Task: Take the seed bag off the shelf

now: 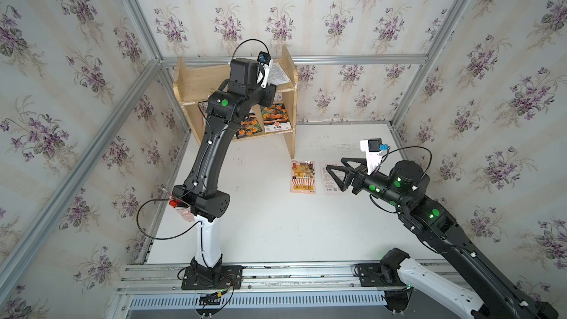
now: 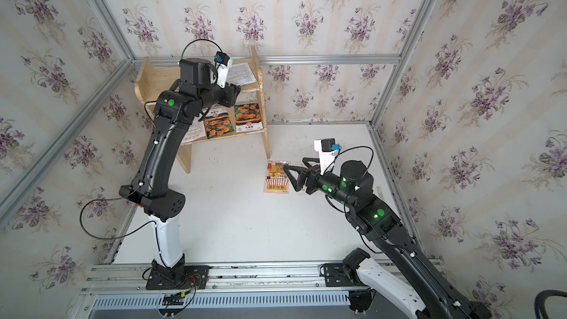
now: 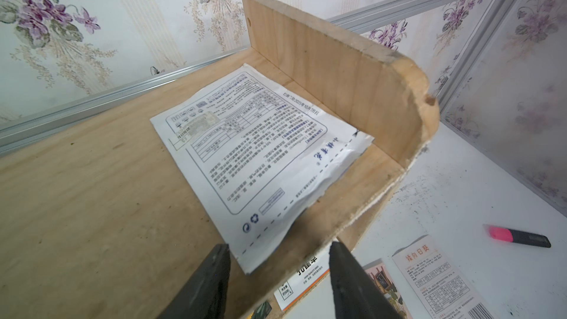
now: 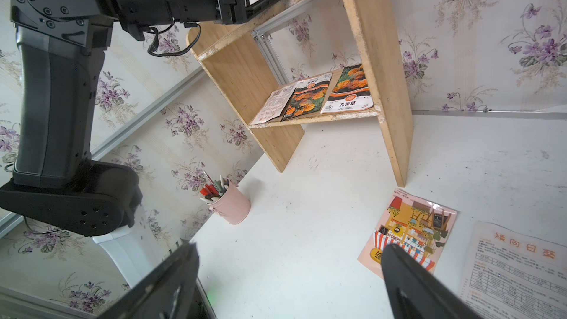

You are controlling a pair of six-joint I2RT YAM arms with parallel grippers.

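Observation:
A white printed seed bag (image 3: 254, 153) lies flat on the top shelf (image 3: 94, 212), beside the wooden side board. My left gripper is at the front of that shelf, by the bag's near corner; its fingertips show apart in the wrist view, and whether anything is between them is unclear. More bags, with orange flowers (image 4: 306, 97) and white printing, lie on the lower shelf. My right gripper stands open above the white table, away from the shelf, with nothing between its fingers.
A pink illustrated bag (image 4: 407, 233) and a printed bag (image 4: 513, 271) lie on the table right of the shelf. A pink cup of pens (image 4: 230, 203) stands at the left edge, a marker (image 3: 516, 236) at the right. The table's middle is clear.

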